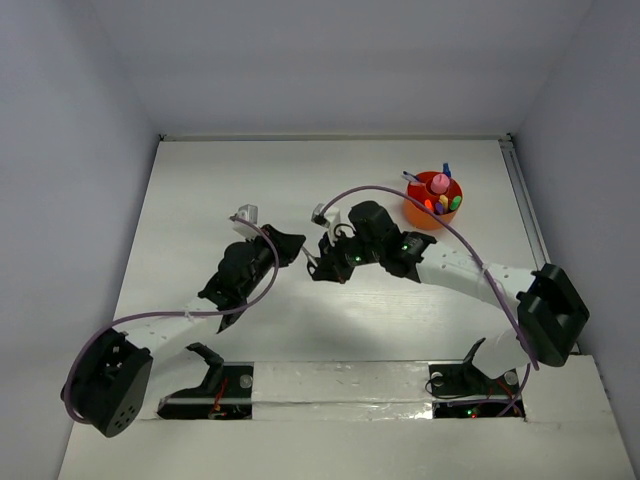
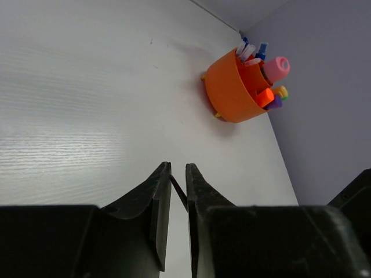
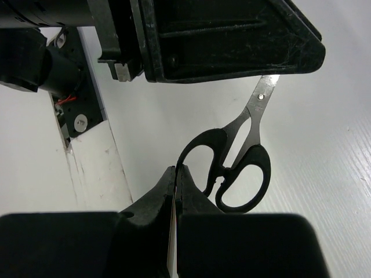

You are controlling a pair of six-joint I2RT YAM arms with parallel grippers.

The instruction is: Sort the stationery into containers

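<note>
Black-handled scissors [image 3: 255, 174] are gripped at one handle by my right gripper, which is shut on them in the right wrist view, with the blades pointing up toward my left gripper [image 1: 300, 241]. The blade tip passes behind the left gripper's dark body at the top of that view. In the left wrist view my left gripper's fingers are close together with a narrow dark strip between them; whether they grip the blade is unclear. An orange pen holder [image 1: 425, 217] with pens and markers stands at the back right.
The white table [image 1: 220, 170] is otherwise clear around both arms. Walls border it at the back and sides, and the arm bases stand along the front edge.
</note>
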